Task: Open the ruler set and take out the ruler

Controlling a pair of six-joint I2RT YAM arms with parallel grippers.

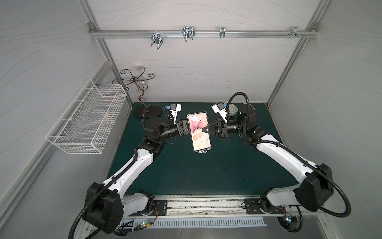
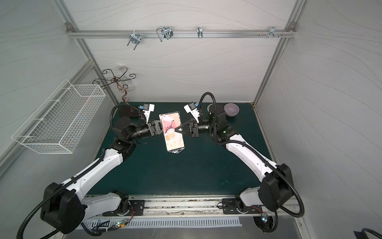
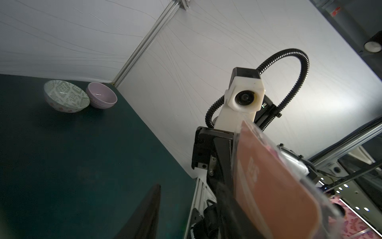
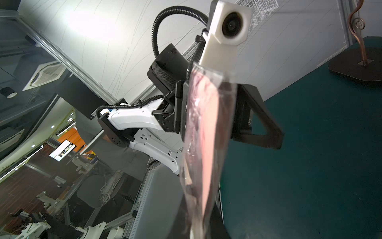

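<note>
The pink ruler set (image 1: pixel 197 141) in a clear plastic sleeve stands upright in mid-air above the table, held by my right gripper (image 1: pixel 205 129), which is shut on its right edge. In the left wrist view its pink face (image 3: pixel 274 187) fills the lower right. My left gripper is at the set's left edge, fingers apart; the fingertips are blurred in that view and partly hidden behind the set in the top views. Whether it touches the sleeve is unclear.
A patterned bowl (image 3: pixel 65 95) and a lilac bowl (image 2: pixel 231 109) sit at the back right. A metal stand (image 4: pixel 362 59) is at the back left, a wire basket (image 1: pixel 89 119) on the left wall. The table's front and middle are clear.
</note>
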